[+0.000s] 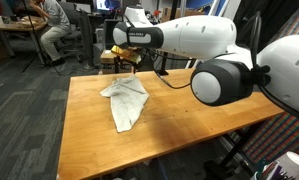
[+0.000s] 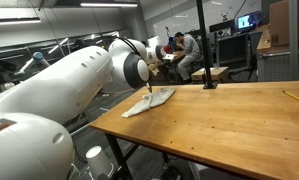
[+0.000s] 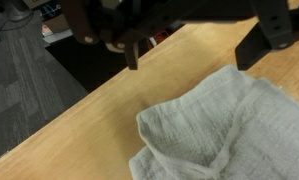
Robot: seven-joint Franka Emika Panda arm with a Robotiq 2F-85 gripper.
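A crumpled pale grey cloth (image 1: 129, 108) lies spread on the wooden table (image 1: 89, 128), its far end bunched into folds. In exterior view 2 the same cloth (image 2: 152, 101) rests near the table's far left part. My gripper (image 1: 127, 60) is above the cloth's far end, clear of it. From the wrist, the open gripper has a dark finger (image 3: 132, 52) at the left and another at the right, with nothing between them. Below and to the right, folds of the cloth (image 3: 214, 130) fill the lower part of the wrist view.
The table's right side is bare in exterior view 2, apart from a thin yellow stick (image 2: 295, 98) at its edge. A dark post (image 2: 209, 40) rises at the far edge. Someone sits (image 1: 57, 22) beyond the table.
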